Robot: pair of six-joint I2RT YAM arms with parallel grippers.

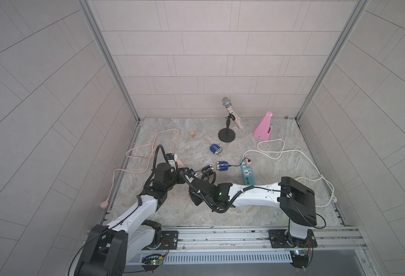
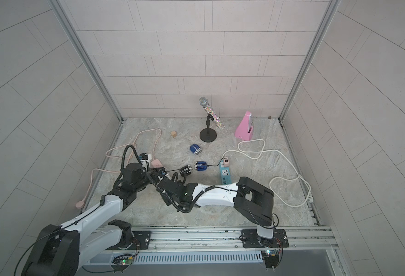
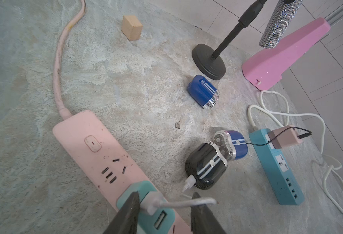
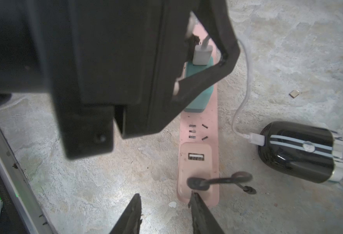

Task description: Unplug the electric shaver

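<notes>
A black shaver (image 4: 300, 150) lies beside a pink power strip (image 3: 85, 140), a white cable plugged into it and running to a teal adapter (image 3: 155, 218) on the strip. My left gripper is open over that adapter, a finger on either side of its white plug. My right gripper stands with fingers apart near the strip's front end, where a pink adapter (image 4: 196, 156) has a dark blurred cable lead above it. A blue shaver (image 3: 236, 144) has a black lead to another pink adapter (image 3: 284, 138) on a blue strip (image 3: 274, 175).
A second blue shaver (image 3: 202, 91), a wooden block (image 3: 131, 27), a microphone on a stand (image 3: 208, 62) and a pink metronome (image 3: 264, 68) sit toward the back. Loose white cable lies at the right; the back middle is occupied by the microphone stand.
</notes>
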